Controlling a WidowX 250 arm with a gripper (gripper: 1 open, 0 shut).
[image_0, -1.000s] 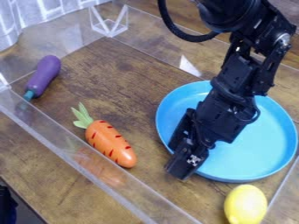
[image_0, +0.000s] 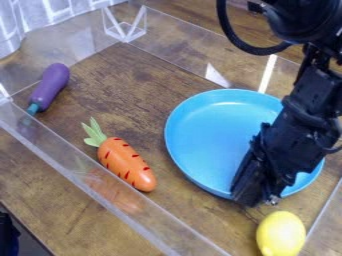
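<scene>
A blue plate (image_0: 207, 130) lies on the wooden surface at centre right. My black gripper (image_0: 254, 185) reaches down from the upper right into the plate's lower right part, shut, with nothing visible between its fingers; the fingertips are dark and partly hard to make out. An orange toy carrot (image_0: 123, 160) with green leaves lies left of the plate. A purple toy eggplant (image_0: 51, 86) is at the upper left, and a yellow lemon (image_0: 281, 234) sits just below the plate at the lower right.
Clear plastic walls (image_0: 100, 190) run around the work area. Bare wood lies between the eggplant and the plate.
The gripper has moved right within the plate over the last second. The plate has shifted leftward. The carrot, eggplant and lemon look unmoved.
</scene>
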